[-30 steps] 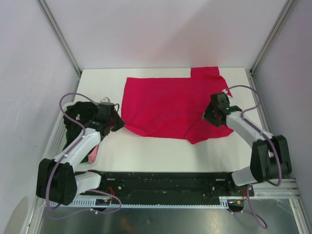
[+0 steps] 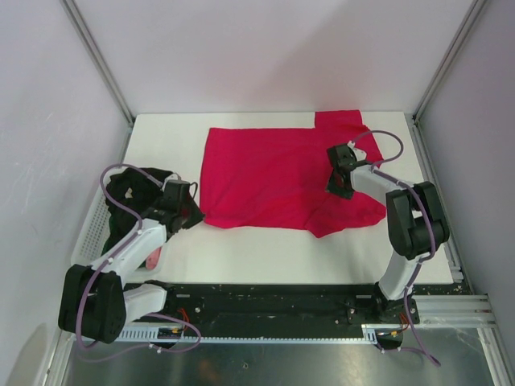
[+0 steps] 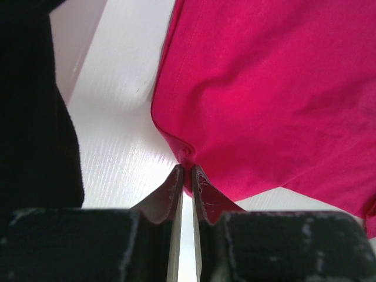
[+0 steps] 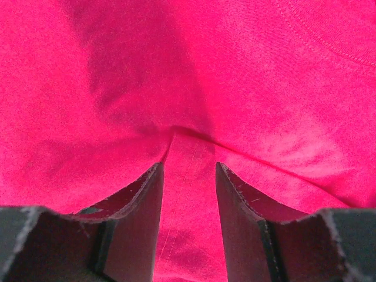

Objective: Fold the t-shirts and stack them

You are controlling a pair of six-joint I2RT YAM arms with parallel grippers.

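Observation:
A red t-shirt (image 2: 257, 173) lies spread over the table, its lower right part folded or rumpled. At its lower left corner, my left gripper has its fingertips almost together, with a small bunched fold of the shirt pinched between them. Over the right part of the shirt is my right gripper (image 2: 339, 190). In the right wrist view its fingers (image 4: 154, 183) stand apart above a fold edge in the red cloth, with no cloth gripped between them. Part of the shirt is hidden under the right arm.
At the left, a white basket (image 2: 90, 233) holds dark clothes (image 2: 129, 191) and something pink, close beside the left arm. White table (image 2: 265, 261) shows bare along the front, and also at the back left.
The right arm has swung left and inward over the shirt. My left gripper has moved only slightly at the shirt's corner.

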